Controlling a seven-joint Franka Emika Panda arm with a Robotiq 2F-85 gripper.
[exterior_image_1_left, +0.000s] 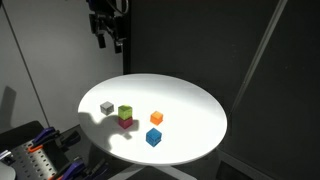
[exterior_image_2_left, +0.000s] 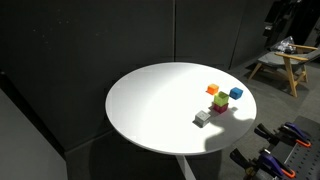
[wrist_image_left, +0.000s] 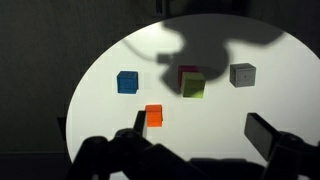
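Note:
On the white oval table stands a green cube (exterior_image_1_left: 125, 112) stacked on a red cube (exterior_image_1_left: 126, 124). A grey cube (exterior_image_1_left: 107, 107) lies to the left of that stack in exterior view 1. To its right are an orange cube (exterior_image_1_left: 157, 118) and a blue cube (exterior_image_1_left: 154, 137), each lying alone. My gripper (exterior_image_1_left: 110, 46) hangs high above the table's left side, well clear of every cube. In the wrist view the fingers (wrist_image_left: 262, 135) are spread wide apart, with nothing held between them.
The white table (exterior_image_1_left: 190, 105) is bare over its right and far parts. Dark curtains stand behind it. A wooden chair (exterior_image_2_left: 284, 68) is beyond the table in exterior view 2.

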